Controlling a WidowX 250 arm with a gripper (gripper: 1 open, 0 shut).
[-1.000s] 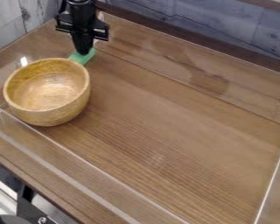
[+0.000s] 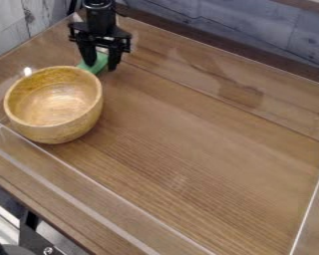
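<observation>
A large tan wooden bowl (image 2: 53, 110) sits on the wooden table (image 2: 202, 169) at the left. Just behind its rim is a green object (image 2: 96, 64), partly covered by my black gripper (image 2: 99, 56), which has come down over it from the top of the view. Whether the fingers are open or shut on the green object cannot be made out at this size.
The right and front of the table are clear. Grey walls border the table at the back and the upper left.
My gripper has moved down and slightly toward the viewer, over the green object, hiding more of it. The bowl has not moved.
</observation>
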